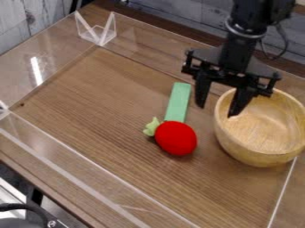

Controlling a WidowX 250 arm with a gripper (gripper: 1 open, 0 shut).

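Note:
My gripper point(224, 82) is open at the upper right, above the back-left rim of a yellow bowl point(262, 138), with nothing seen between its fingers. A green bar point(179, 101) lies on the wooden table left of the bowl. Just below it sits a red strawberry-like toy point(176, 138) with pale green leaves.
The wooden table point(84, 125) is clear across the left and front. A small clear rack point(95, 27) stands at the back left. Dark cables show at the bottom left.

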